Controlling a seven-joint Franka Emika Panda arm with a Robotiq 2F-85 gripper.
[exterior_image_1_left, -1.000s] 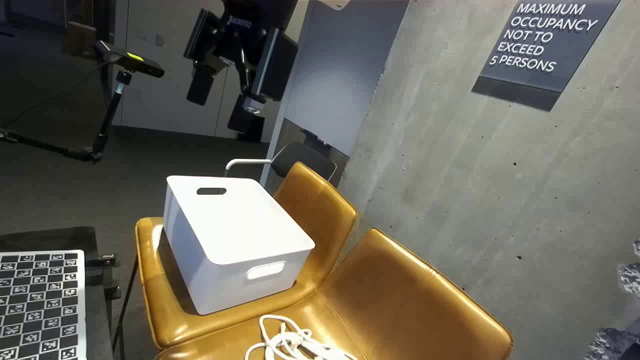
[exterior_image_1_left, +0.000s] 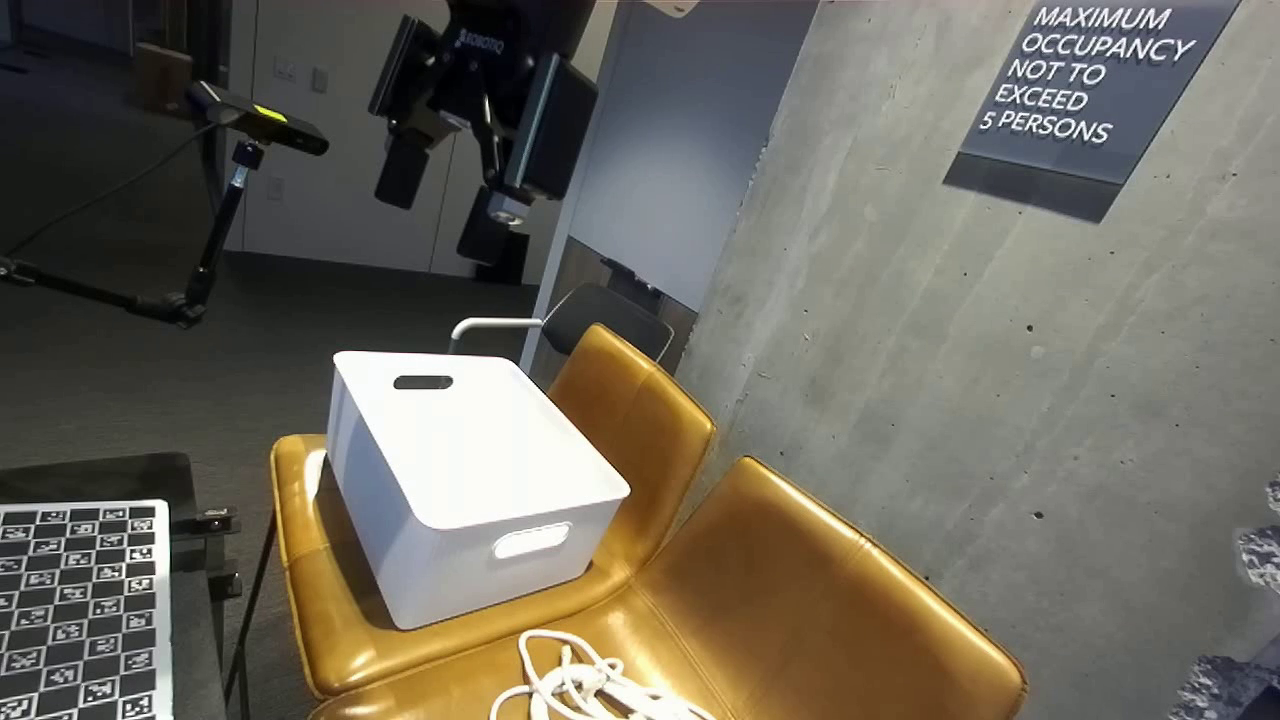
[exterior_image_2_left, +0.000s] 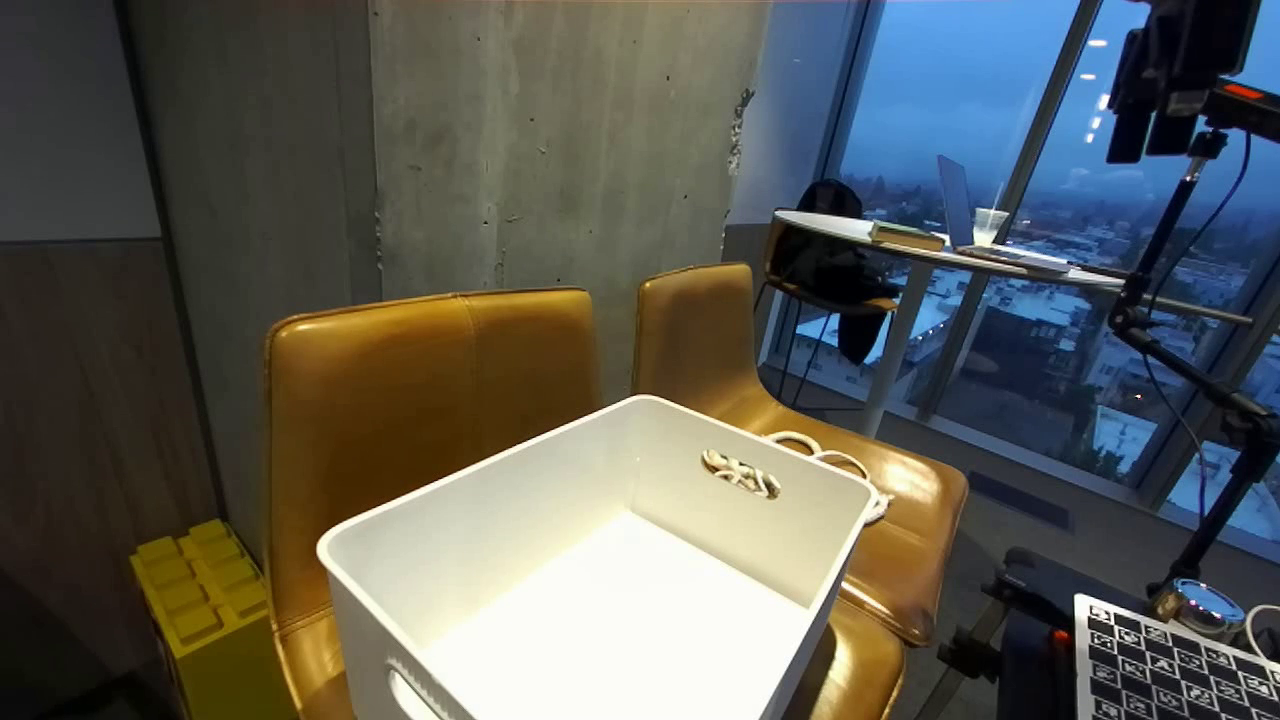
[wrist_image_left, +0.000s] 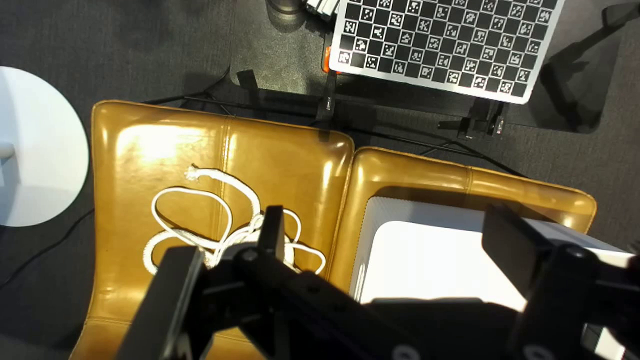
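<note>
A loose coil of white rope (wrist_image_left: 240, 237) lies on the seat of one tan leather chair (exterior_image_1_left: 828, 588). On the tan chair (exterior_image_1_left: 642, 402) beside it stands a white bin (exterior_image_1_left: 480, 576) with handle slots. Its inside (exterior_image_2_left: 612, 600) looks empty in the second exterior view. Through one slot, part of the rope shows behind the bin. High above the chairs hangs my black gripper (exterior_image_1_left: 444, 206), its fingers wide apart and nothing between them. In the wrist view the fingers (wrist_image_left: 273, 231) partly cover the rope and the bin.
A checkered marker board (wrist_image_left: 444, 45) lies on a dark table in front of the chairs. A camera on a jointed stand (exterior_image_1_left: 216, 240) rises nearby. Behind the chairs is a concrete wall (exterior_image_1_left: 900, 360). A yellow block (exterior_image_2_left: 216, 612) stands beside the bin's chair.
</note>
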